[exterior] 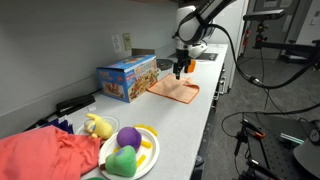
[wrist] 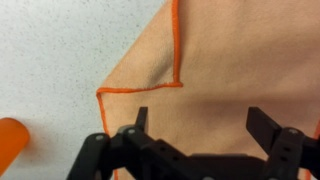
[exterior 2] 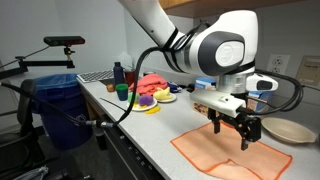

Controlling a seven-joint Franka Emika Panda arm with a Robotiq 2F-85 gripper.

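An orange-edged peach cloth (exterior 2: 200,150) lies on the white counter, one corner folded over on itself, as the fold with its orange edging shows in the wrist view (wrist: 150,60). Above this cloth (exterior: 176,90) hangs my gripper, its fingers wide apart with bare cloth visible beneath and nothing between them. From the side, the gripper (exterior 2: 230,133) points down a little over the cloth.
A colourful box (exterior: 128,78) stands against the wall. Nearer are a white plate (exterior: 152,140) with toy food and a red cloth (exterior: 45,155). A pale bowl (exterior 2: 286,132) sits behind the peach cloth. An orange object (wrist: 10,142) is beside it.
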